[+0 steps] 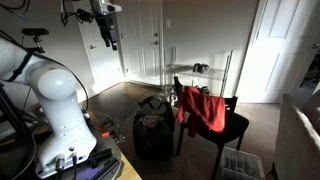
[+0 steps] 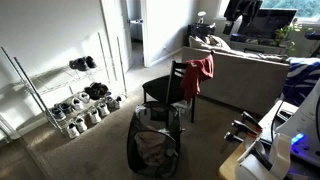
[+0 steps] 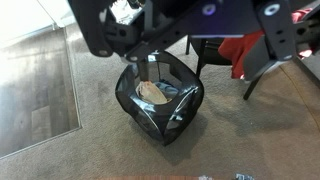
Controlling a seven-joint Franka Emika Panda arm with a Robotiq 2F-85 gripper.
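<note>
A red cloth hangs over the back of a dark chair. Beside the chair, a black mesh basket stands on the floor. The wrist view looks down into this basket, where a tan piece and some bluish-grey cloth lie. My gripper is high above the floor, its fingers spread wide and nothing between them. Part of the red cloth shows behind the right finger. No contact between gripper and any object is visible.
A rack with several pairs of shoes stands against the wall. A sofa is behind the chair. The table edge is near the arm's base. Carpet left of the basket is clear.
</note>
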